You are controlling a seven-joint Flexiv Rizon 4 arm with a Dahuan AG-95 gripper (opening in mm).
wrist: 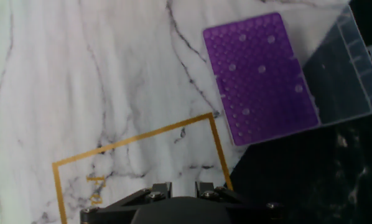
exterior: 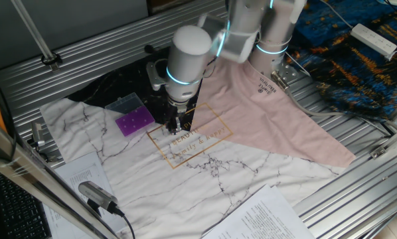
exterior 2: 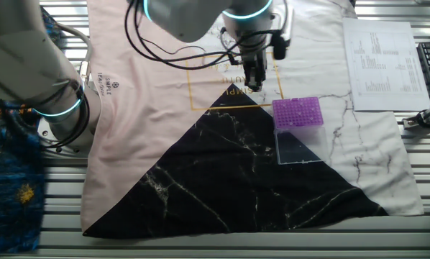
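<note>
A purple rack [wrist: 260,78] lies flat on the marbled cloth, joined along one side to a clear lid [wrist: 344,74] that is folded open onto the black part. In exterior view 2 the rack [exterior 2: 298,113] shows rows of small holes, with the clear lid [exterior 2: 300,146] beside it. My gripper stands apart from the rack, over the gold frame printed on the cloth. Its two fingertips are separated by a small gap, and nothing shows between them. From outside, the gripper [exterior: 174,127] points down; its height above the cloth is hard to judge.
The cloth [exterior: 265,162] covers most of the ribbed metal table. Paper sheets [exterior: 261,216] lie at its front edge, near a small grey device [exterior: 97,196] on a stand. Cables hang along the arm. Plenty of bare cloth surrounds the rack.
</note>
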